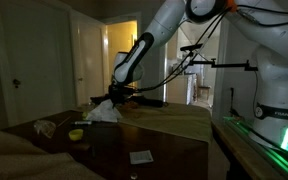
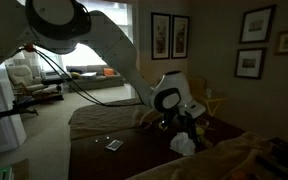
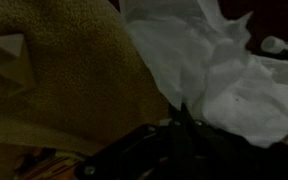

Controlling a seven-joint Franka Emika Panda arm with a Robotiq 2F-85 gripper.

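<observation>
A thin, crumpled white cloth (image 3: 219, 70) fills the right half of the wrist view, bunched up against the fingertips of my gripper. The fingers are shut with a fold of it between them; the pinch itself is dark. In exterior view 1 the cloth (image 1: 104, 112) extends down and left from the gripper (image 1: 115, 98), over the dark table. The other exterior view has the same cloth (image 2: 184, 144) just below the gripper (image 2: 193, 126). Whether its lower edge touches the table is unclear.
A brown towel (image 3: 74, 75) lies beside the cloth, with a small tan angular piece (image 3: 17, 62) on it. Near the cloth are a yellow bowl (image 1: 76, 134) and a white-handled utensil (image 3: 281, 46). A small pale card (image 1: 141, 157) sits on otherwise bare table in front.
</observation>
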